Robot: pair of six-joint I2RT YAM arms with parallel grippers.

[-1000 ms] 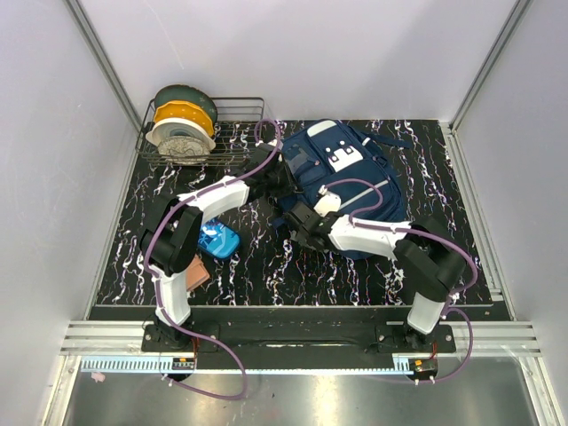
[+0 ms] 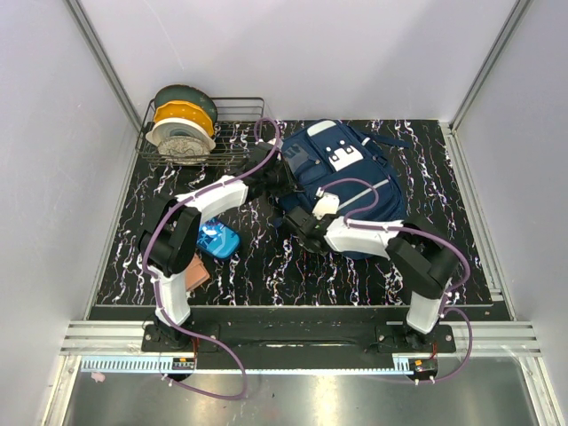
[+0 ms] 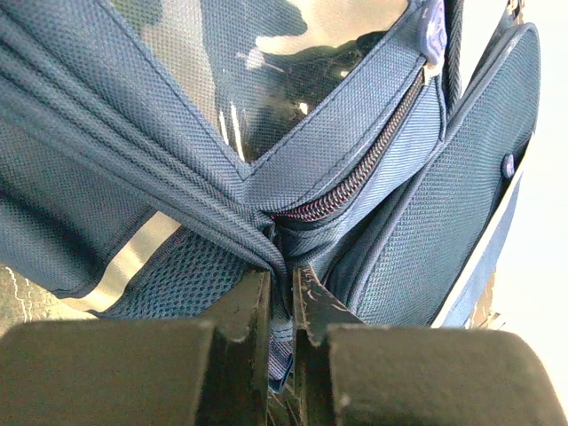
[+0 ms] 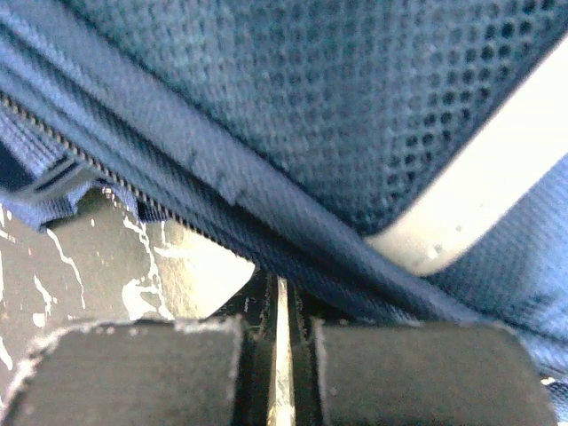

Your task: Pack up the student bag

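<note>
The dark blue student bag (image 2: 357, 158) lies on the dark marbled table. Its fabric edge (image 3: 253, 235) is pinched by my left gripper, shut beside a short zipper (image 3: 359, 173). Under the bag's lower edge, my right gripper is shut with nothing between its fingers; only a thin slit of light shows there. A long zipper (image 4: 133, 188) runs along the bag's seam just above those fingers. The zipper pull is not visible between them or elsewhere in the right wrist view.
A blue case (image 2: 218, 240) and a salmon-coloured flat item (image 2: 196, 273) lie left of the bag, near the left arm. At the back left stands a wire rack (image 2: 238, 110) holding plates. The table's front middle is clear.
My right gripper missed the student bag's lower edge when its fingers closed just beneath the fabric. The bag edge has stayed close to it. The left gripper keeps its grip.
</note>
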